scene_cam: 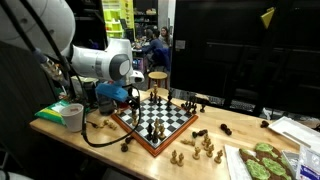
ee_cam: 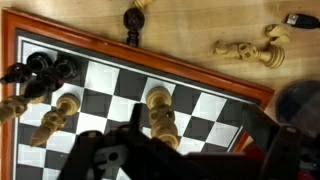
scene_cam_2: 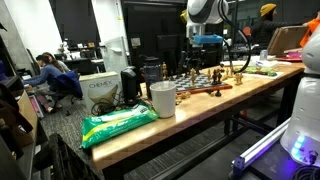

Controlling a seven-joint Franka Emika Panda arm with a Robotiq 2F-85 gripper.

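A light wooden chess piece (ee_cam: 162, 115) stands on the checkered chessboard (ee_cam: 215, 107) in the wrist view. My gripper is open above the board, its dark fingers spread on either side, with that piece in the gap nearer the left one. Whether either finger touches the piece cannot be made out. In exterior view 1 the arm reaches over the board's near left side, and the chessboard (scene_cam: 172, 119) shows its brown frame.
Dark and light pieces, including a light one (ee_cam: 62, 110), crowd the board's left in the wrist view. Outside the frame lie a light piece (ee_cam: 250, 52) and a dark one (ee_cam: 133, 25). A white cup (scene_cam: 72, 117) and a tray (scene_cam: 262, 165) flank the board.
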